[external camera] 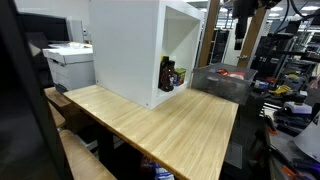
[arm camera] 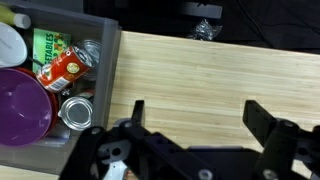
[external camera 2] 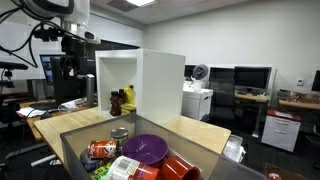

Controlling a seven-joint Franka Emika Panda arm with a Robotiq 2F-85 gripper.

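Observation:
My gripper stands open above the bare wooden table (arm camera: 200,80), with nothing between its widely spread fingers. In the first exterior view the gripper (external camera: 240,38) hangs high over the table's far end, near a grey bin (external camera: 222,86). That bin (arm camera: 110,50) lies at the left of the wrist view. In it are a red can (arm camera: 63,68), a silver-topped can (arm camera: 77,112), a green packet (arm camera: 48,45) and a purple bowl (arm camera: 22,108). A white shelf unit (external camera 2: 160,85) stands on the table, holding several bottles (external camera 2: 115,104).
The shelf's tall side panel (external camera: 125,48) blocks part of the space over the table. Much of the tabletop (external camera: 165,125) is clear. A white robot base part (external camera: 300,145) sits at the right edge. Cables (arm camera: 265,22) lie beyond the table edge.

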